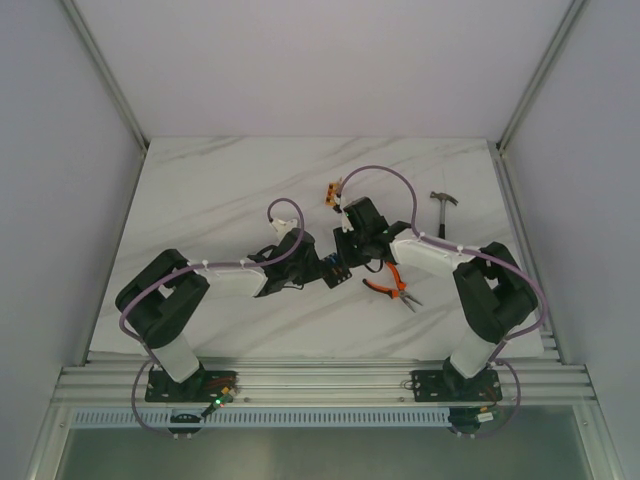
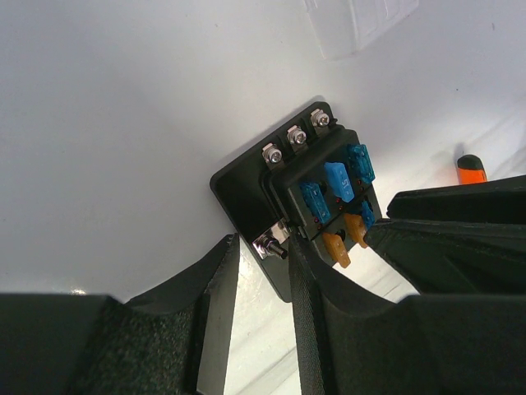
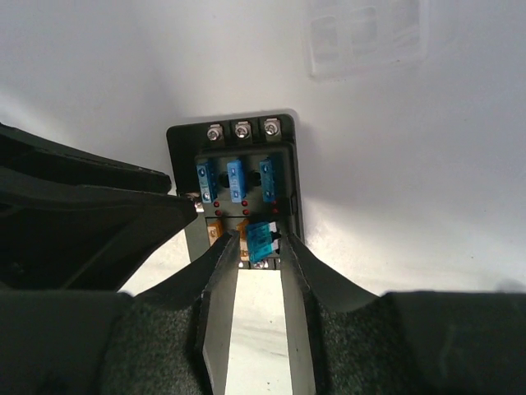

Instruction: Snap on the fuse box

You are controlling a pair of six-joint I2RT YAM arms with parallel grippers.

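The black fuse box (image 1: 337, 276) lies on the marble table between both grippers, with blue and orange pieces and metal studs (image 2: 320, 119). In the left wrist view my left gripper is shut on the fuse box at its edge by a metal stud. In the right wrist view my right gripper stands open over a blue piece (image 3: 259, 242) that sits tilted among the orange pieces (image 3: 214, 232). The other gripper's dark body covers part of each wrist view.
Orange-handled pliers (image 1: 382, 289) lie just right of the box, a hammer (image 1: 443, 213) farther right. Orange small items (image 1: 332, 191) lie behind, and a clear plastic tray (image 3: 364, 37) is beyond the box. The left of the table is clear.
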